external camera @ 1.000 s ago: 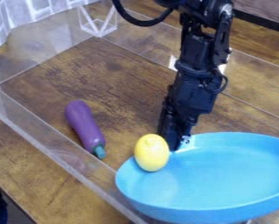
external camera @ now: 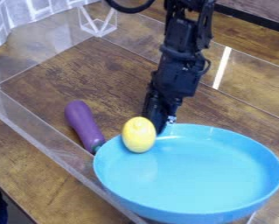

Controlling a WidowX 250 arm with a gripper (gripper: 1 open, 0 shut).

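A blue tray (external camera: 200, 179) fills the lower right of the camera view. A yellow egg-shaped object (external camera: 138, 135) rests on its back-left edge. My gripper (external camera: 160, 122) is lowered at the tray's back rim, just right of the yellow object; its fingertips are partly hidden, and it looks shut, with nothing visible between them. A purple eggplant-like toy (external camera: 82, 122) lies on the wooden surface left of the tray, its tip near the rim.
Clear plastic walls run along the left side. The wooden surface (external camera: 72, 70) behind and left of the tray is bare except for the purple eggplant-like toy, as is the strip to the right of my arm.
The tray has shifted left and slightly up, closer to the eggplant, with the yellow object moving along. My gripper has moved left too.
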